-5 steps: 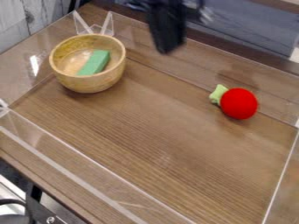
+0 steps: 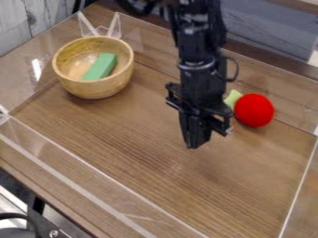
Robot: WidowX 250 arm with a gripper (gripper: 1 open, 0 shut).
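Note:
My black gripper hangs over the middle of the wooden table, shut, with nothing visible between its fingers. To its right lie a red ball-like object and, partly hidden behind it, a pale green item. At the upper left is a light wooden bowl with a green block inside.
The front and centre of the table are clear. The table's edges show at the back and at the right, and a black cable lies at the lower left corner.
The arm has come down and toward the front from high at the back, and now looks larger and lower. The bowl and the objects on the table have not visibly moved.

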